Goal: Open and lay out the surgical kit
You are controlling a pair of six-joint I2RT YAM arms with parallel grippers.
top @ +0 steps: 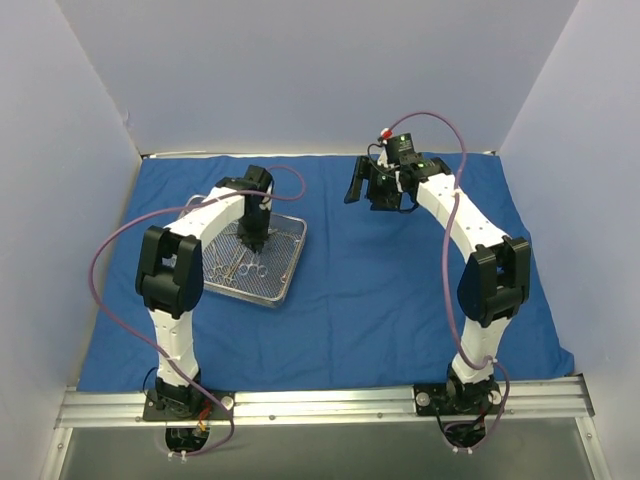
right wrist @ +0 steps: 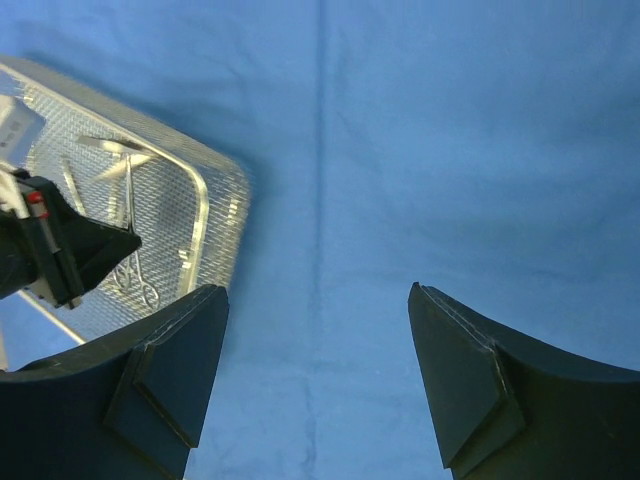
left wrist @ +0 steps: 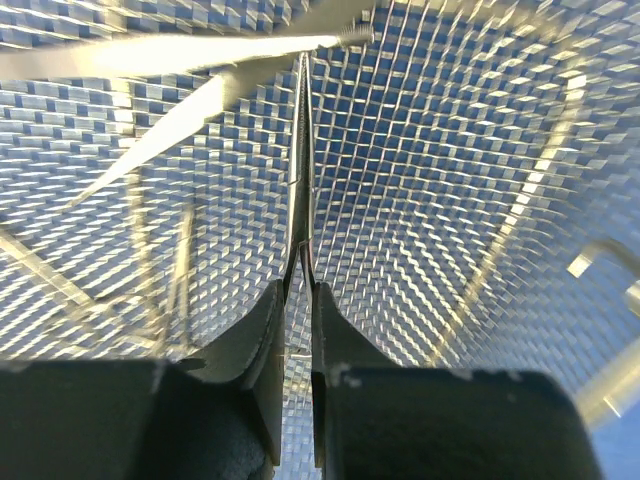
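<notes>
My left gripper is shut on a slender metal ring-handled clamp [left wrist: 301,170]. The clamp's closed tip points away from my fingers and stays sharp while the mesh beneath is blurred. In the right wrist view its ring handles [right wrist: 148,292] show past the left gripper's tip. Below is the wire mesh tray [top: 268,300], with other instruments, among them flat metal tweezers [left wrist: 170,52] across the clamp's tip end. Whether the clamp touches the mesh, I cannot tell. My right gripper stands open above bare blue cloth, nothing between its fingers.
Blue cloth [top: 390,310] covers the table, and its middle and right are free. Grey walls [top: 310,80] close in the back and sides. The tray's raised rim [right wrist: 190,175] lies left of my right gripper. Purple tubes loop over both arms.
</notes>
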